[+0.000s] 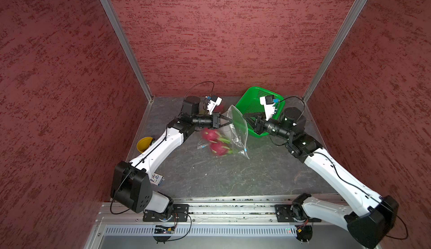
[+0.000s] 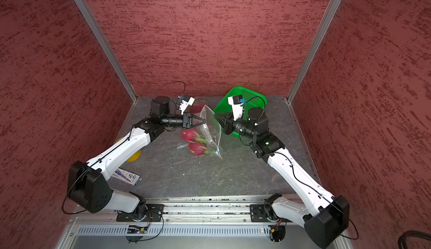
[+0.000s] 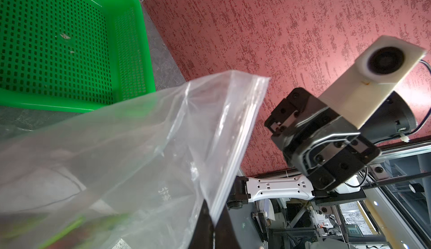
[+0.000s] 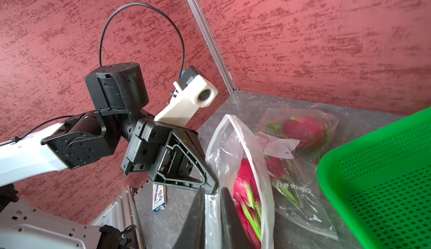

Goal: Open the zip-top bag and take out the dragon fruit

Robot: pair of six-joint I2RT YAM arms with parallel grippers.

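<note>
A clear zip top bag (image 1: 240, 130) hangs from my left gripper (image 1: 231, 121), which is shut on one edge of its mouth; the pinched film and zip strip (image 3: 231, 168) show in the left wrist view. The mouth gapes toward the right arm. Inside lie two pink dragon fruits (image 1: 220, 148) with green tips, also visible through the opening in the right wrist view (image 4: 247, 181). My right gripper stands part open just right of the mouth, apart from the bag, with its fingers pointing toward it.
An empty green basket (image 1: 276, 98) is behind the right gripper. Another clear bag with dragon fruit (image 4: 305, 132) lies on the table behind the held bag. A yellow bowl (image 1: 143, 144) and a small box (image 2: 126, 176) sit at the left. The front table is clear.
</note>
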